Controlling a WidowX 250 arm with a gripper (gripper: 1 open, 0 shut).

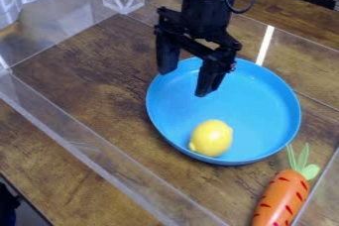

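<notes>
My black gripper [191, 61] hangs over the upper part of a blue plate [260, 104], its two fingers spread apart with nothing visible between them. A yellow lemon-like object [211, 138] sits on the lower part of the plate, below and apart from the gripper. An orange toy carrot [281, 198] with green leaves lies on the wooden table to the lower right of the plate.
Bare wooden table [79, 81] spreads to the left. Clear plastic strips or walls [66, 141] run along the left and back edges. The arm covers part of the table behind the plate.
</notes>
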